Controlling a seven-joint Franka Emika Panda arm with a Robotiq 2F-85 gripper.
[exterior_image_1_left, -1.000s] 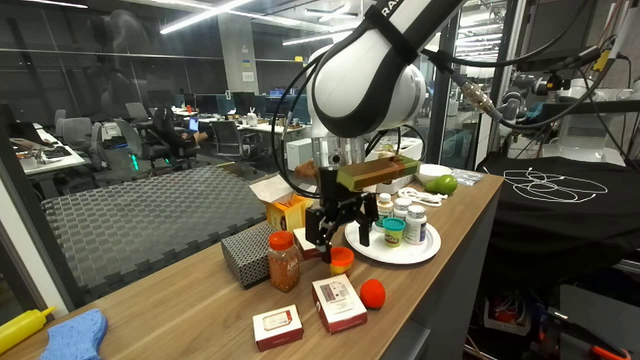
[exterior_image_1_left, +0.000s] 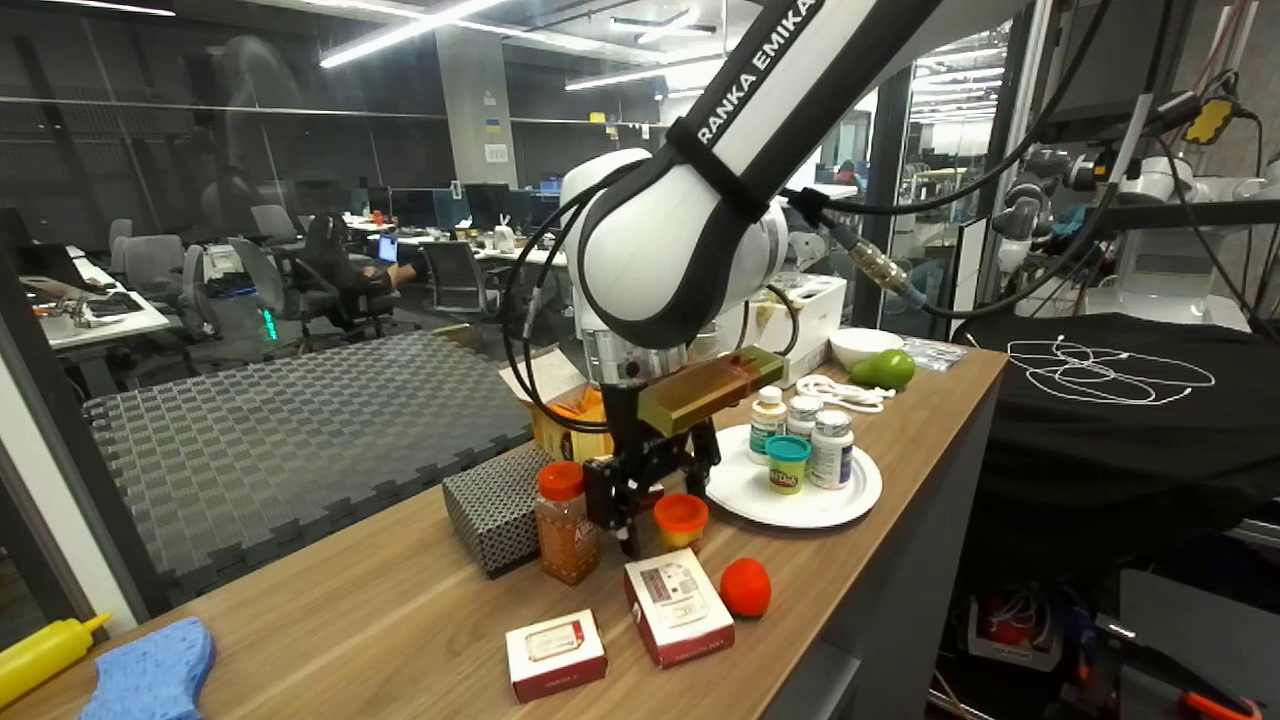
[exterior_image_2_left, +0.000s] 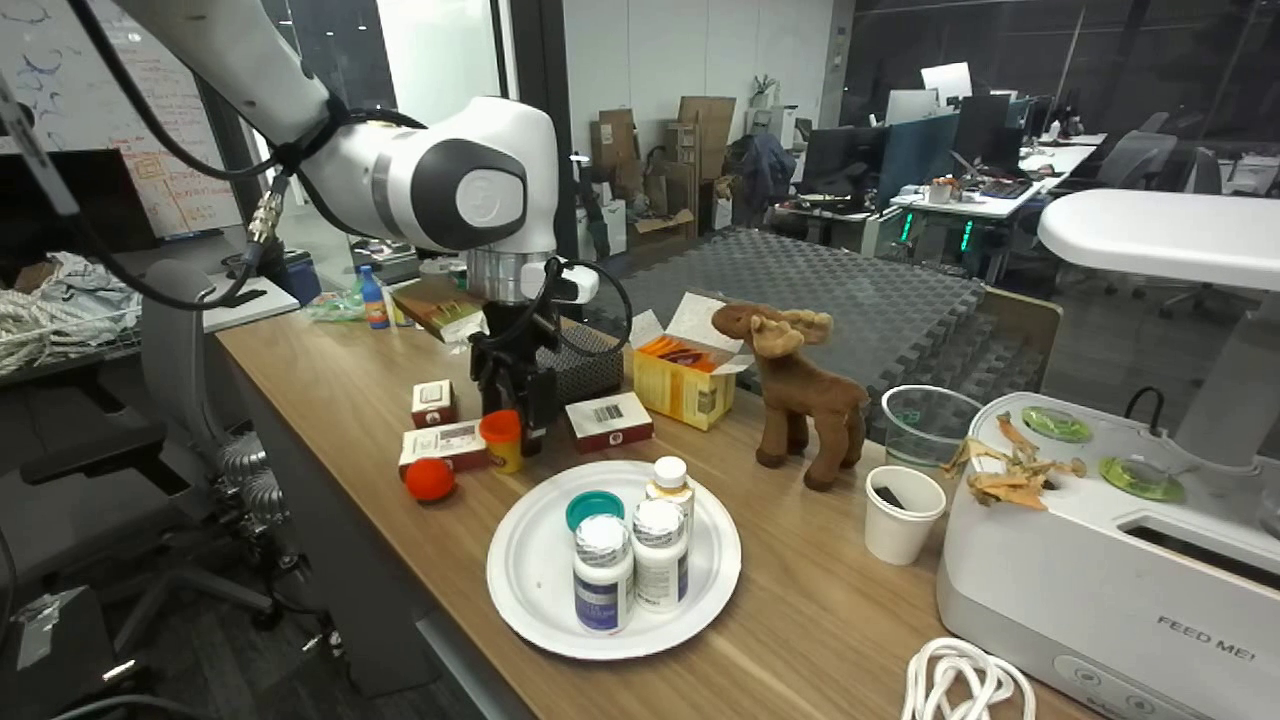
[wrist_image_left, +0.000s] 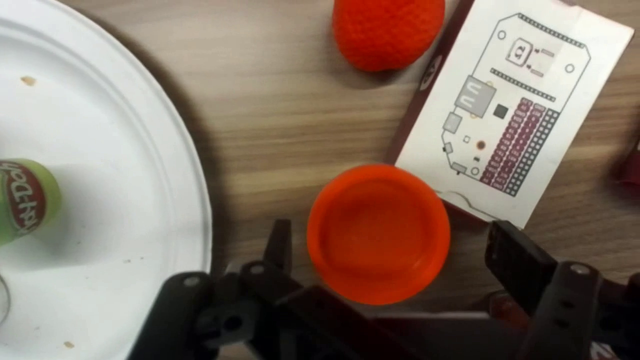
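Note:
An orange-lidded tub (wrist_image_left: 378, 234) with a yellow body stands upright on the wooden counter, seen from above in the wrist view. My gripper is open, with one finger (wrist_image_left: 279, 246) on the plate side of the tub and the other (wrist_image_left: 519, 258) on the far side. Gaps show between lid and fingers. In exterior view 1 the gripper sits low, just behind the tub (exterior_image_1_left: 680, 518); exterior view 2 has the tub (exterior_image_2_left: 503, 442) in front of the fingers. How deep the fingertips reach beside the tub is hard to tell.
A white plate (exterior_image_1_left: 756, 510) bearing bottles and a teal-lidded tub (exterior_image_1_left: 787, 464) lies close by. The circuit-board box (wrist_image_left: 516, 114) nearly touches the tub, and an orange ball (wrist_image_left: 388, 30) rests near it. A red-lidded jar (exterior_image_1_left: 565, 528) stands beside the gripper.
In exterior view 1 the arm and gripper have moved left and down, closer to the counter beside the orange-lidded tub. Tub, plate and boxes look unmoved.

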